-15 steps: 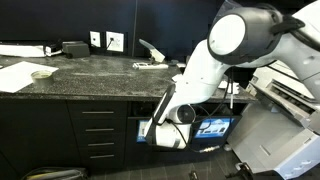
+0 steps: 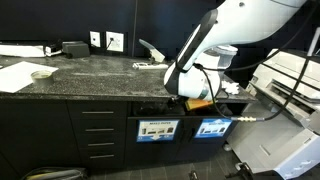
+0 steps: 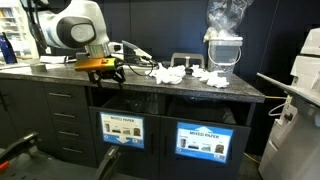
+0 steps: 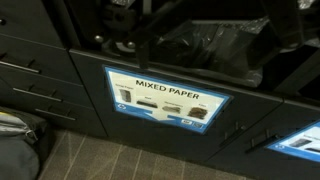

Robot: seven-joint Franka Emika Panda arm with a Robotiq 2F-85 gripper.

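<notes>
My gripper (image 3: 112, 76) hangs at the counter's front edge, above the left bin opening. In the wrist view its dark fingers reach in from the top, spread apart; the gripper is open and nothing shows between them. Beyond the fingers lies the bin's dark opening with a clear plastic liner (image 4: 228, 48). Below it, the front panel bears a blue-edged "MIXED PAPER" sign (image 4: 168, 97). White crumpled pieces (image 3: 168, 74) lie on the counter to the gripper's right in exterior view 2, with more pieces (image 3: 212, 79) farther right.
The dark countertop (image 2: 110, 82) has paper, a small dish and a black box on its left side. A clear container (image 3: 224, 50) stands at the back right. A second bin sign (image 3: 203, 141) is on the right panel. Drawers (image 2: 98, 130) stand left of the bins.
My arm has risen from low in front of the bin panels up to the counter's edge, moving right in exterior view 1. The left sign, hidden before, now shows.
</notes>
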